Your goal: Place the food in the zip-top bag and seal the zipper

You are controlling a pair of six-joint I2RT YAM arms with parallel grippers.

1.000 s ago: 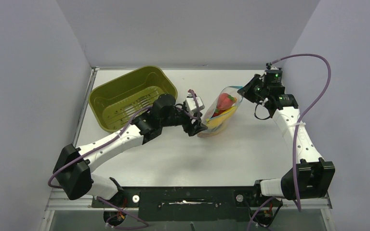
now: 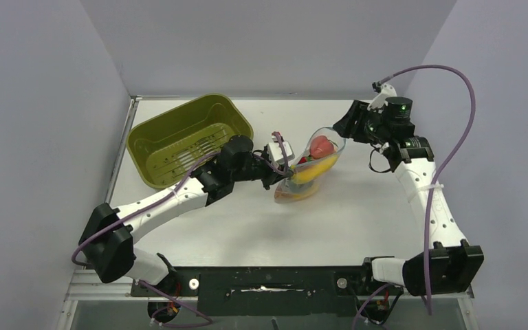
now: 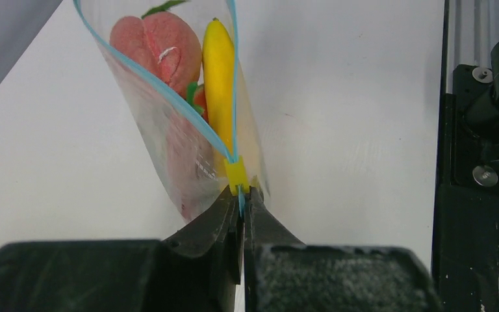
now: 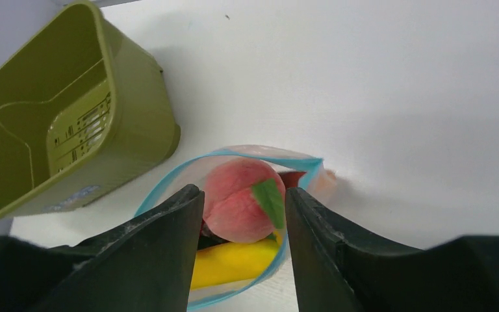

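Note:
The clear zip top bag [image 3: 162, 140] has a blue-edged mouth, spread open. A round red-pink food item [image 4: 237, 201], a long yellow one [image 3: 218, 71] and smaller red and green pieces lie inside. In the left wrist view, my left gripper is shut on the blue zip strip at one end of the mouth, just behind the yellow slider [image 3: 236, 174]. My right gripper stands open at the far end of the mouth, its fingers apart and holding nothing. From above, this right gripper [image 2: 342, 130] covers part of the rim.
An olive-green basket [image 2: 134, 148] stands at the back left, empty as far as shows. The white table [image 2: 247, 234] is bare in front of the bag and to its right.
The right gripper has let go of the bag's far corner and shifted slightly up-left. The left fingers have closed on the zip end. The bag's mouth now looks wider and rounder.

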